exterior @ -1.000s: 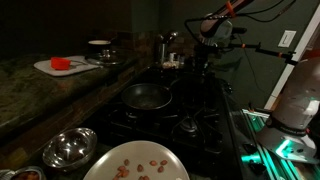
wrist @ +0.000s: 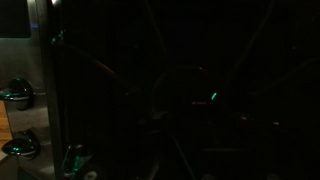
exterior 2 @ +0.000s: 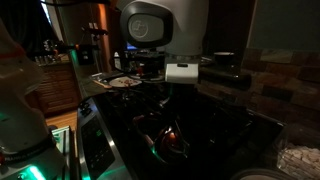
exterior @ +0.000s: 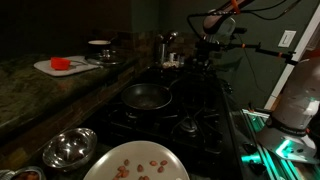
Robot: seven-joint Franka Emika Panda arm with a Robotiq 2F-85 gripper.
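Note:
My arm reaches from its base at the right to the far end of the dark stove. There my gripper hangs low in exterior view 1, small and almost lost in shadow. In exterior view 2 the bulky wrist fills the top middle, and the fingers below it blend into the black stovetop. The wrist view is nearly black, so neither the fingers nor anything between them can be made out. An empty-looking black pan sits on the stove, well away from the gripper.
A white plate with several reddish-brown pieces and a steel bowl stand in the foreground. On the counter at left is a red item on a white tray. Stove knobs line the wrist view's left edge.
The far end of the arm has shifted slightly in exterior view 1. The pan, plate, bowl and red item have stayed where they were.

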